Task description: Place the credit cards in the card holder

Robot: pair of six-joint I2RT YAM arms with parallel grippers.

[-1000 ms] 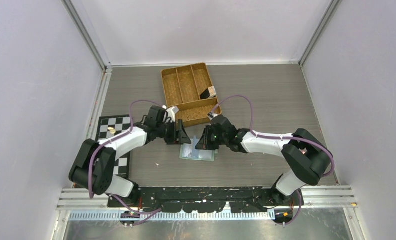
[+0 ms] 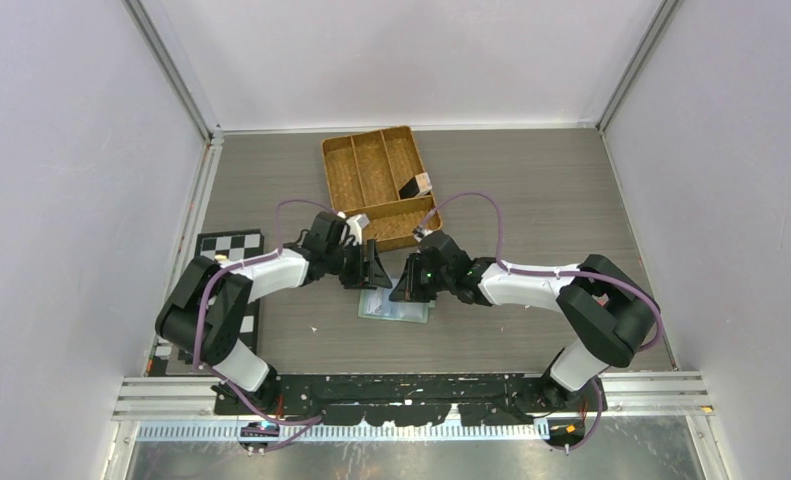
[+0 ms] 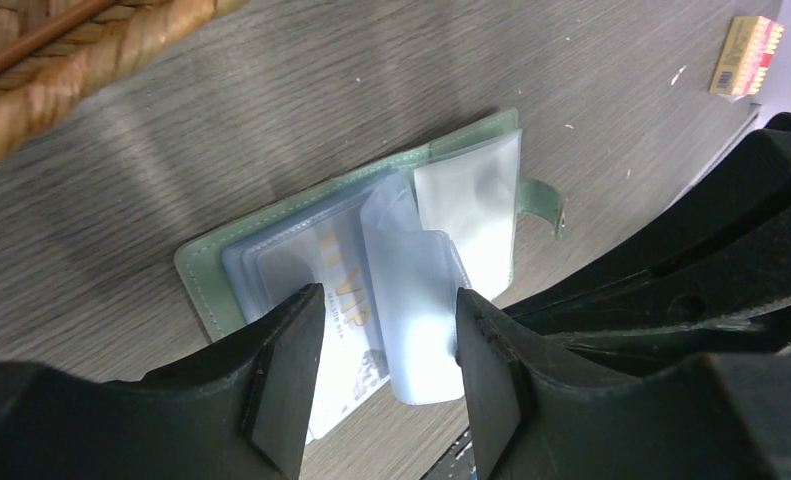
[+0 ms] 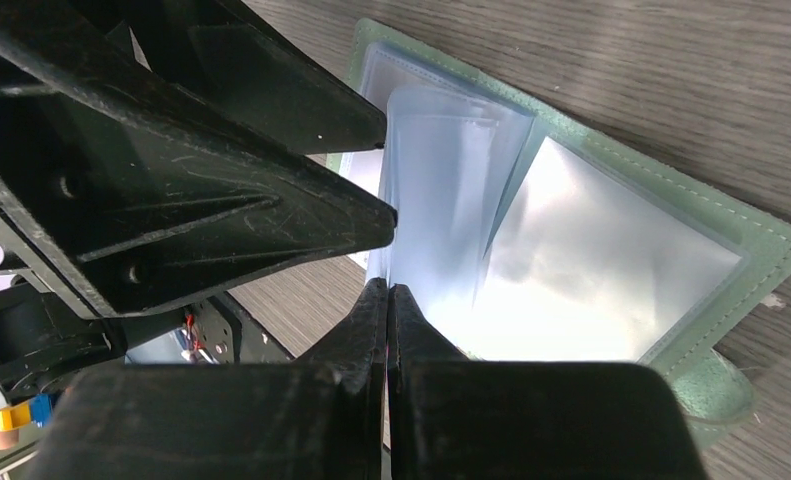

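The mint card holder (image 2: 395, 312) lies open on the table beneath both grippers, with clear plastic sleeves (image 4: 441, 190) and white cards (image 3: 321, 360) in view. My left gripper is part open over it, a sleeve flap between and beyond its fingertips; whether it grips the flap I cannot tell. My right gripper is shut at the edge of that raised sleeve, which its fingertips touch or nearly touch.
A woven divided basket (image 2: 361, 170) with a small box (image 2: 416, 185) stands behind the holder. A checkered board (image 2: 229, 243) lies at the left, partly under the left arm. The table's right half is mostly clear.
My left gripper and arm have moved rightward over the holder, closer to my right gripper. The right arm has shifted very slightly.
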